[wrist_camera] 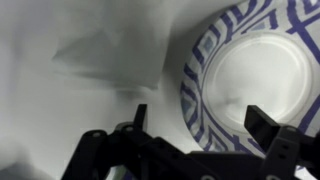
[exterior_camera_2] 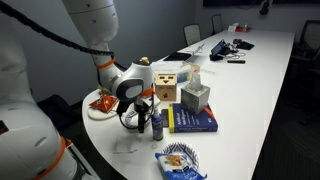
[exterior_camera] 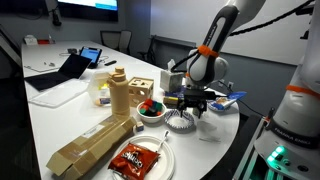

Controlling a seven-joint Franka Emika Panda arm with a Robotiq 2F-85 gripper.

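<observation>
My gripper is open in the wrist view, with nothing between its fingers. Beside it, at the right, lies an empty white plate [wrist_camera: 262,82] with a blue pattern. In exterior view 1 the gripper [exterior_camera: 190,104] hangs just above and behind that plate [exterior_camera: 180,122]. A clear, filmy sheet or bag [wrist_camera: 115,45] lies at upper left in the wrist view. In exterior view 2 a dark can-like item [exterior_camera_2: 157,127] stands upright, apart from the gripper and to its right.
A blue book [exterior_camera_2: 195,119], a tissue box [exterior_camera_2: 195,96] and a wooden box [exterior_camera_2: 167,88] stand close by. Elsewhere are a bowl of colourful items [exterior_camera: 152,114], a red packet [exterior_camera: 134,160] on a plate and a cardboard box [exterior_camera: 90,146]. A blue packet [exterior_camera_2: 180,167] rests on another patterned plate.
</observation>
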